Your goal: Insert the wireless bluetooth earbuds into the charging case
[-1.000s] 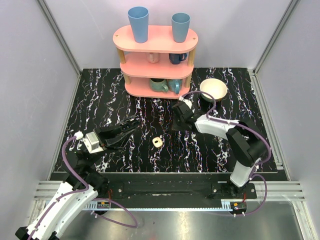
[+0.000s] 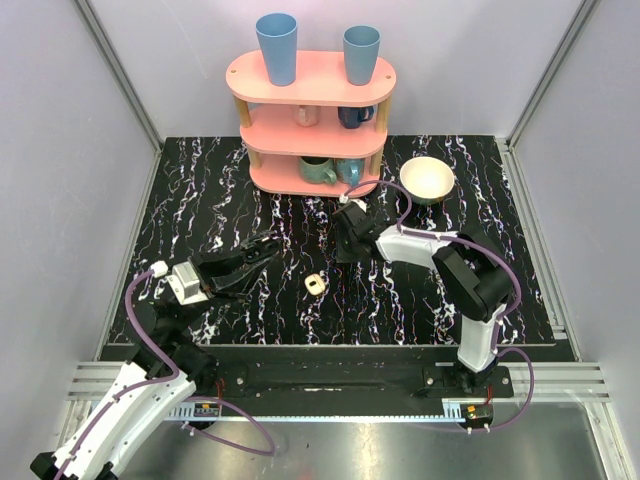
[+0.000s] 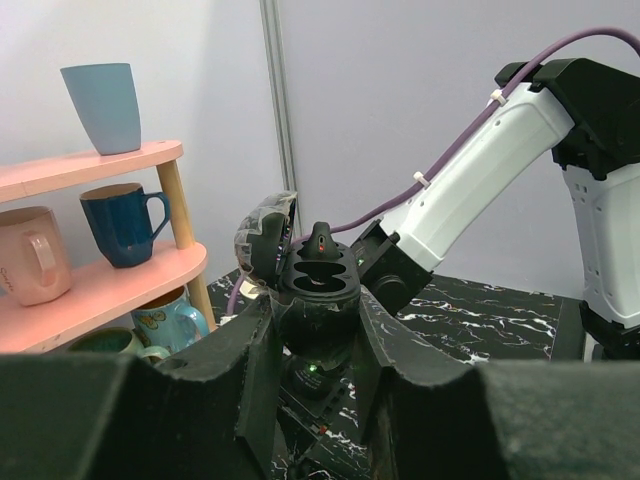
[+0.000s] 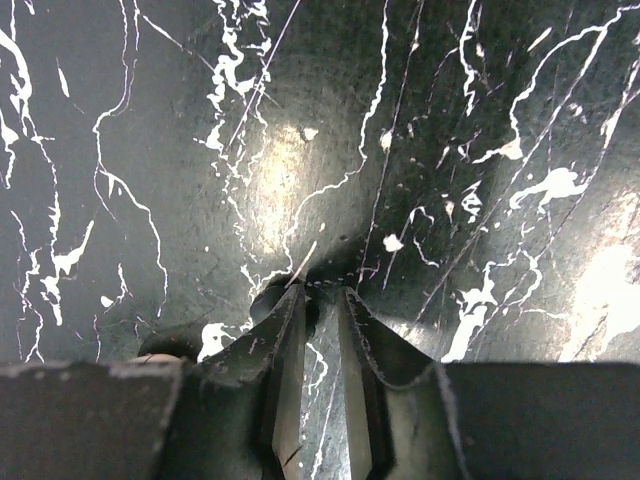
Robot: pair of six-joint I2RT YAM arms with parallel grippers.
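My left gripper (image 2: 262, 247) is raised over the left part of the table. In the left wrist view it is shut on the black charging case (image 3: 318, 320), whose lid (image 3: 268, 235) stands up. A black piece with a red dot (image 3: 320, 243) sticks up at the case's top; I cannot tell if it is a seated earbud. My right gripper points down at the table, its fingers part open with a narrow gap. A dark rounded thing, likely an earbud (image 4: 267, 299), shows beside and behind its left fingertip, partly hidden. No grip on it shows.
A small pale square object (image 2: 315, 284) lies between the arms. Behind them stands a pink shelf (image 2: 317, 126) with mugs and cups. A cream bowl (image 2: 427, 177) is at the back right, near the right arm. The front right of the marble table is clear.
The right arm has shifted left in the top view, bringing its gripper slightly left and a little lower. The left arm and the case have stayed still.
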